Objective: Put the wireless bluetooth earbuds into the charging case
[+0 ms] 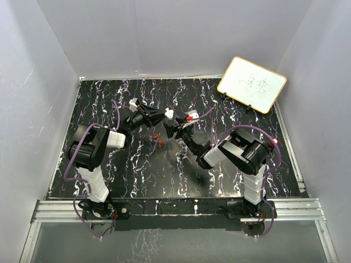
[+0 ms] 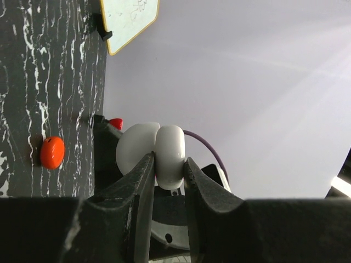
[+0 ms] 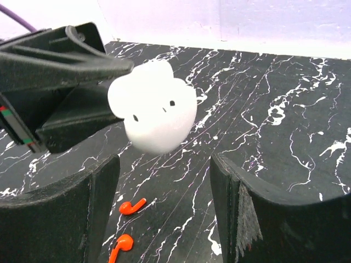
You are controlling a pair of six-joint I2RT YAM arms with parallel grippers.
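Note:
A rounded white charging case (image 1: 169,113) is held above the table, with my left gripper shut on it. The right wrist view shows the case (image 3: 164,115) as two white lobes with small dark marks on its facing side. Two orange-red earbuds lie on the table below: one earbud (image 3: 131,206) and, nearer that camera, another earbud (image 3: 123,244). My right gripper is open close to the case, its fingers (image 3: 104,189) spread apart and the table visible between them. Whether it touches the case cannot be told.
A whiteboard (image 1: 252,85) leans at the back right. The black marbled table (image 1: 164,175) is clear at the front middle. Grey walls (image 1: 164,38) close off the back and sides.

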